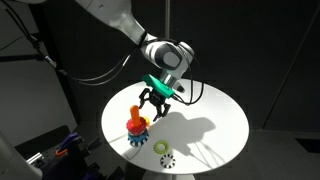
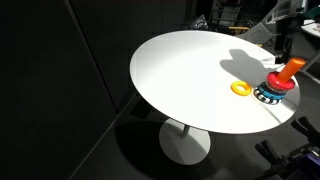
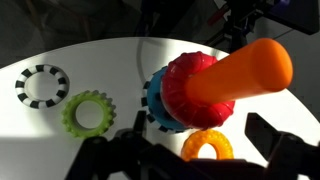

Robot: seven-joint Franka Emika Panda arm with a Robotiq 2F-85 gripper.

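Note:
A ring stacker stands near the table's edge, its orange post point(image 3: 245, 75) rising through a red ring point(image 3: 185, 92) with a blue ring point(image 1: 137, 138) below. Beside its base lies a loose yellow-orange ring point(image 2: 241, 88), flat on the table. A green ring point(image 3: 88, 114) and a black-and-white ring point(image 3: 42, 86) also lie flat, apart from the stacker. My gripper point(image 1: 154, 104) hangs above the table near the stacker, open and holding nothing. In the wrist view its dark fingers point(image 3: 138, 147) frame the yellow-orange ring, which appears between them, partly cut off by the frame's lower area.
The round white table point(image 1: 215, 115) has wide bare room away from the rings. Its edge point(image 2: 135, 75) drops to a dark floor. Dark equipment point(image 2: 285, 160) stands beyond the edge close to the stacker.

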